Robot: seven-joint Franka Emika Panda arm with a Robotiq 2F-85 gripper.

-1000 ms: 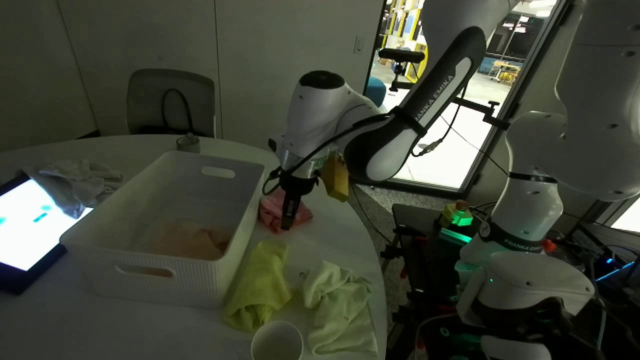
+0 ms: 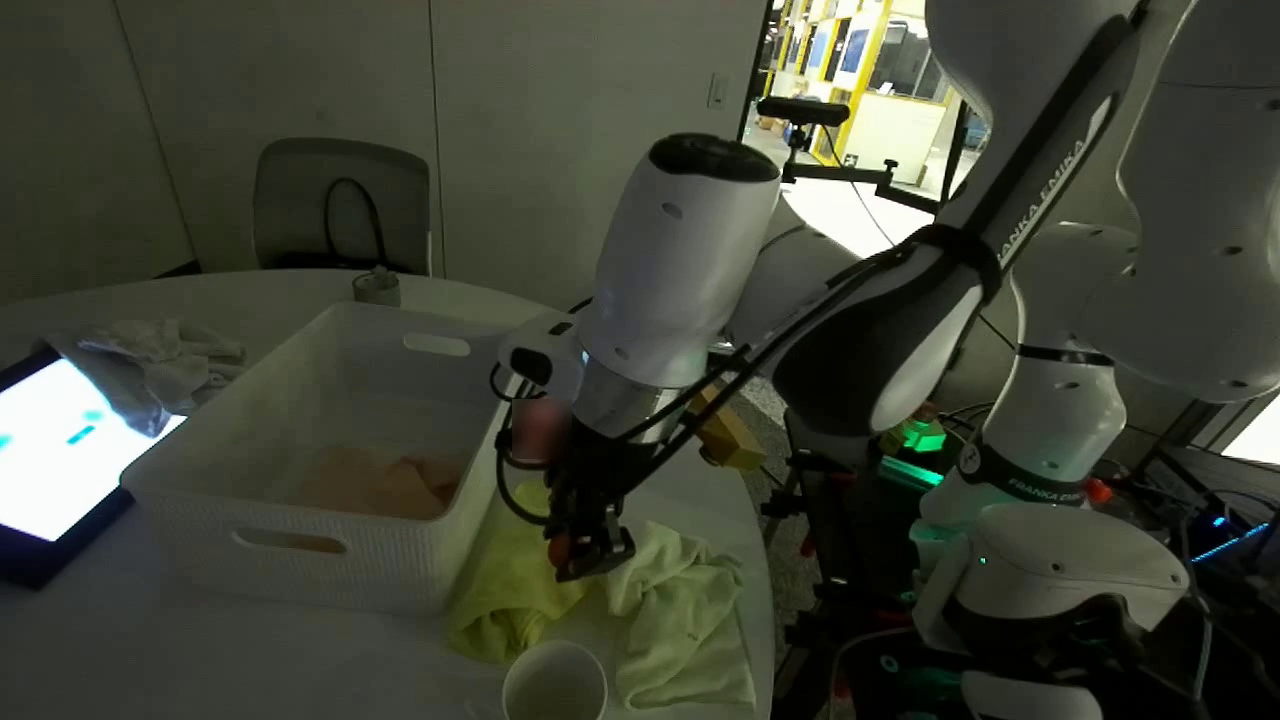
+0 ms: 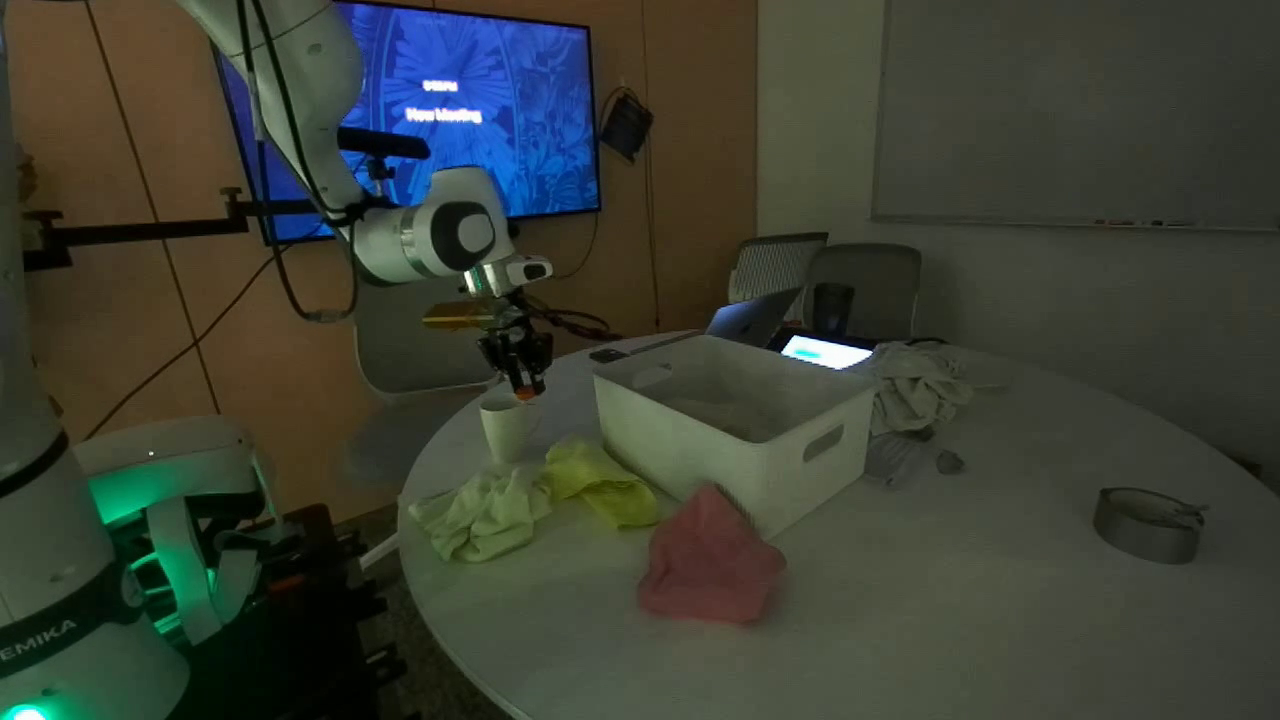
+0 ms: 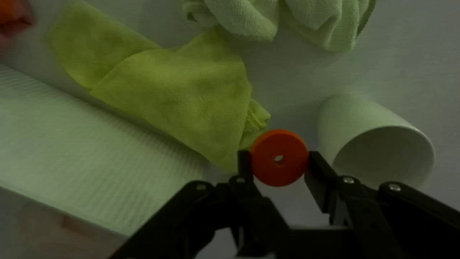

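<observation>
Between the fingertips of my gripper is a round orange-red disc point(image 4: 267, 167) with a small hole in its middle; the fingers are shut on it. In exterior view 2 the gripper point(image 3: 523, 382) hangs above the table, close to the white cup point(image 3: 506, 434). The wrist view has the cup point(image 4: 358, 123) just right of the disc, its mouth toward the camera. A yellow-green cloth point(image 4: 172, 86) lies to the disc's upper left, and a pale green cloth point(image 4: 245, 17) farther up. In exterior view 1 the gripper point(image 2: 588, 558) covers part of the yellow-green cloth point(image 2: 510, 612).
A white bin point(image 2: 300, 576) with orange cloth point(image 2: 384, 482) inside stands beside the cloths. A pink cloth point(image 3: 710, 564) rests against its side. Grey cloth point(image 3: 918, 386) and a tape roll point(image 3: 1148, 528) lie farther off. The table's front right point(image 3: 960, 576) is clear.
My arm has swung from over the pink cloth toward the cup, nearer to exterior camera 1. The cloths, bin and cup look unmoved.
</observation>
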